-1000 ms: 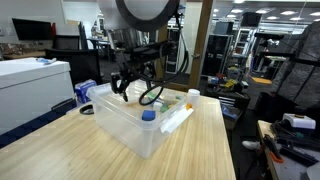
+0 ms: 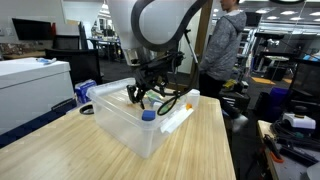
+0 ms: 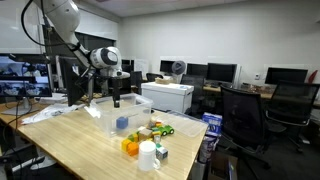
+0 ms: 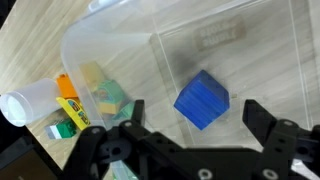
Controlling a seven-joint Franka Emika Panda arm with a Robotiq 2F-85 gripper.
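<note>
A blue block (image 4: 203, 100) lies on the floor of a clear plastic bin, and in the wrist view it sits between and just beyond my open fingers. My gripper has nothing in its fingers. In exterior view 1 the gripper (image 2: 150, 96) hangs over the bin (image 2: 126, 127), above and left of the block (image 2: 148, 115). From the other side, the gripper (image 3: 116, 100) also appears over the bin (image 3: 107, 119), with the block (image 3: 122, 123) showing through its wall.
Outside the bin, several colored blocks stand on the table, among them an orange one (image 3: 131, 147), beside a white cup (image 3: 147, 156). A white box stands behind. The table's near left (image 2: 60, 150) is bare.
My gripper has come lower and moved to the right over the bin, toward the blue block. In exterior view 1 a person now stands in the background at the right.
</note>
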